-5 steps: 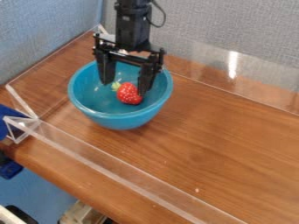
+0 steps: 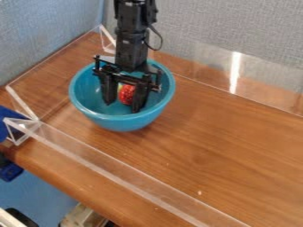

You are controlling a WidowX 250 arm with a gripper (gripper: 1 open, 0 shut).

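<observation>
A light-blue bowl (image 2: 97, 111) sits on the wooden table toward the back left. My black gripper (image 2: 124, 93) reaches down into it, its two fingers on either side of a red strawberry-like object (image 2: 126, 94), which is partly hidden by them. Whether the fingers touch it, I cannot tell.
Clear acrylic edges (image 2: 166, 197) border the table, with grey padded walls behind. The wooden surface right of the bowl (image 2: 231, 155) is free. Blue items (image 2: 7, 120) lie beyond the left edge.
My gripper has moved down deeper into the bowl, and its fingers now cover more of the red object.
</observation>
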